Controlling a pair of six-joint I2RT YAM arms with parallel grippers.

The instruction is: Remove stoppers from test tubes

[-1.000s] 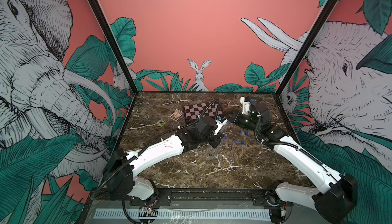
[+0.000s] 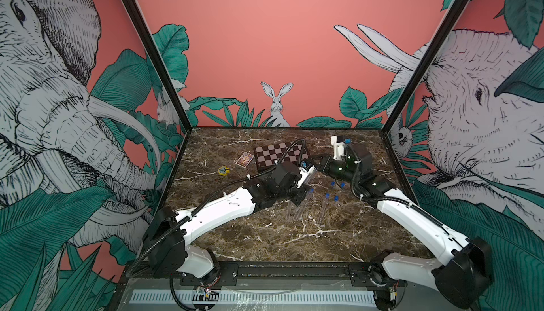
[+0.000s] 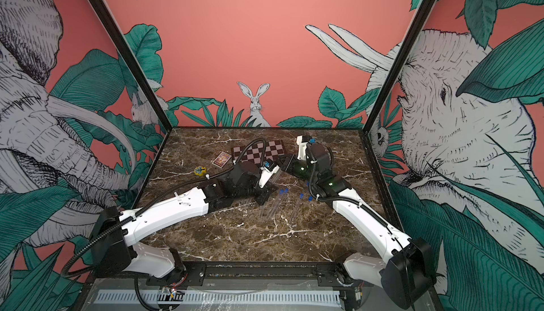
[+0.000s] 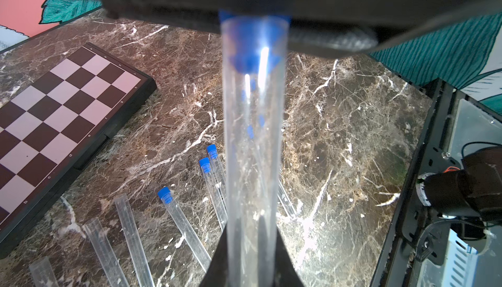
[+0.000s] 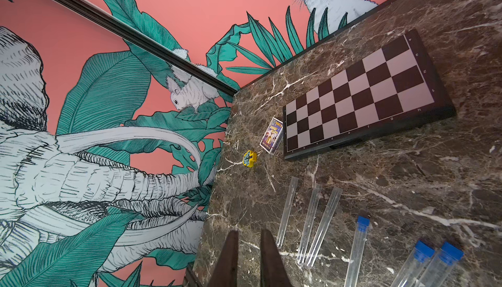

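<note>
A clear test tube stands in my left gripper, which is shut on it; its blue stopper is at the top, under my right gripper, which appears shut on that stopper from above. On the table lie several tubes with blue stoppers. Beside them lie several tubes without stoppers.
A checkered board lies at the back middle. A card box and a small yellow object lie to its left. The table is fairly clear at the front and far left.
My right gripper and arm have shifted very slightly leftward since about a second ago. The left arm appears still.
</note>
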